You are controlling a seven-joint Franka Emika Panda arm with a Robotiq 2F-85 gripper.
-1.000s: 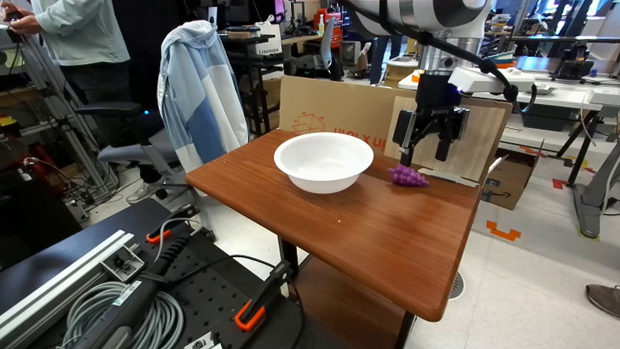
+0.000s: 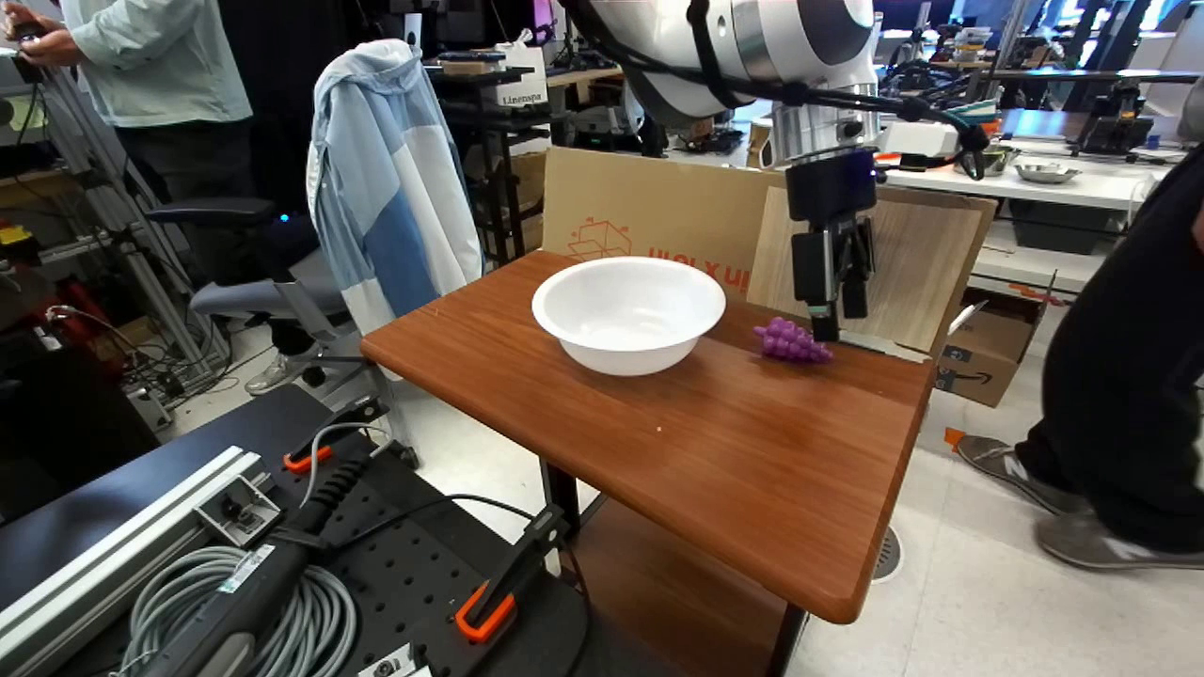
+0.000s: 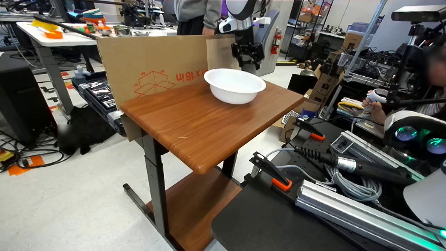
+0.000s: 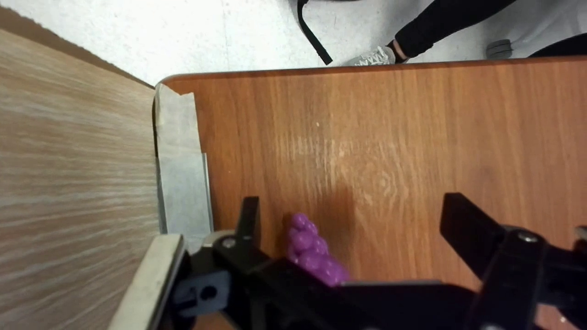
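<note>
A bunch of purple grapes (image 2: 792, 340) lies on the brown table near its back right, close to the cardboard. Over it hangs my gripper (image 2: 841, 322), pointing down. In the wrist view the two fingers stand wide apart, so the gripper is open and holds nothing. There the grapes (image 4: 312, 250) show toward the left finger, partly covered by the gripper's body. A white bowl (image 2: 628, 312) stands upright to the left of the grapes and looks empty. From the second exterior side, the bowl (image 3: 235, 86) shows clearly, but the grapes do not.
Cardboard (image 2: 666, 209) and a wood-grained panel (image 4: 71, 165) stand along the table's back edge, near the gripper. The front part of the table (image 2: 722, 451) is bare. A person's legs (image 2: 1129, 372) are beyond the right side.
My gripper has turned about its vertical axis and shifted slightly left in exterior view 1. The grapes and bowl have stayed put. A person has stepped in at the right.
</note>
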